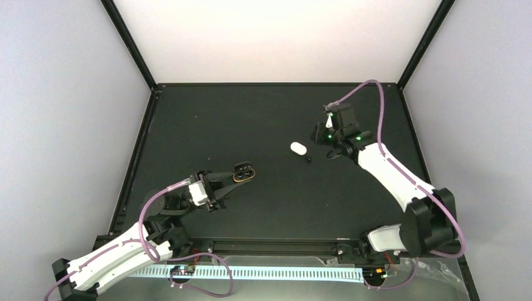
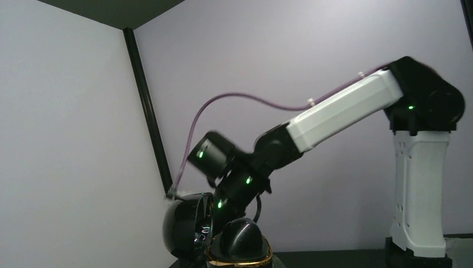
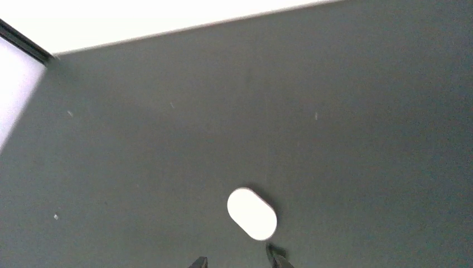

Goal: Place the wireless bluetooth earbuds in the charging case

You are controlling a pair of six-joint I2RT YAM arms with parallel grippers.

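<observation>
My left gripper (image 1: 240, 177) is shut on the black charging case (image 1: 243, 174), held above the table at centre left. Its lid (image 2: 187, 229) is open, and two dark round shapes show inside the gold-edged base. A glossy black dome (image 2: 241, 239) stands up within that gold rim in the left wrist view; whether it is an earbud I cannot tell. My right gripper is open, its fingertips (image 3: 199, 262) low in the right wrist view. Just ahead of it lies a white oval piece (image 3: 252, 214). No loose earbud can be made out clearly.
But for a small black piece beside the white oval one, the black table (image 1: 188, 132) is otherwise bare, with wide free room at the back and centre front. White walls (image 1: 477, 113) close in the sides and back.
</observation>
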